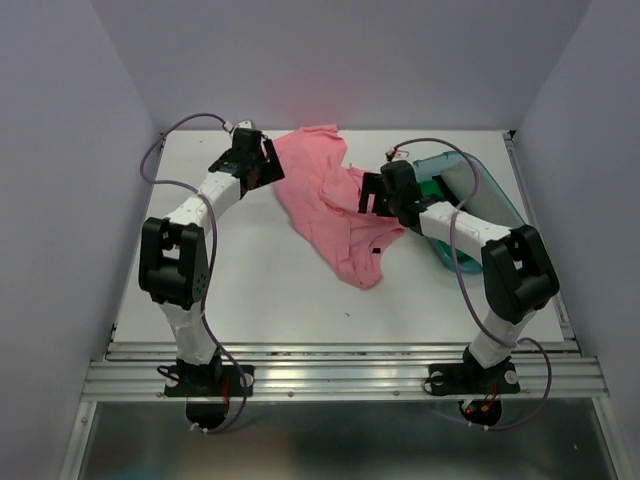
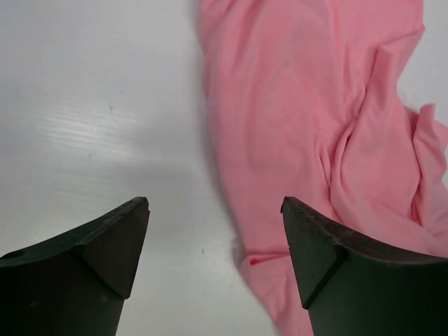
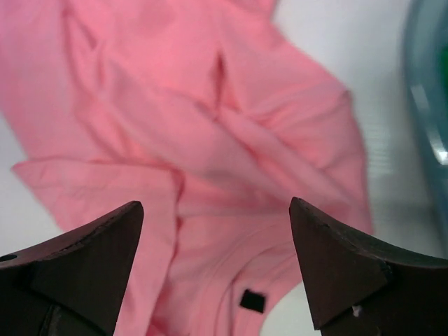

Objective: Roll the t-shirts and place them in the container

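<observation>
A pink t-shirt (image 1: 325,205) lies rumpled and skewed across the middle and back of the white table, with folds running through it. My left gripper (image 1: 277,162) is open above the shirt's left edge; the left wrist view has bare table and pink cloth (image 2: 280,119) beyond its spread fingers. Over the shirt's right side, my right gripper (image 1: 368,194) is also open. Creased cloth (image 3: 210,147) fills much of the right wrist view, and a small black tag (image 3: 253,301) shows near the lower middle. Neither gripper holds any cloth.
A teal bin (image 1: 513,205) with green and grey contents stands right of the shirt, partly under my right arm and close to that gripper. The white table (image 1: 260,290) is clear at the front and left. Grey walls bound the table at back and sides.
</observation>
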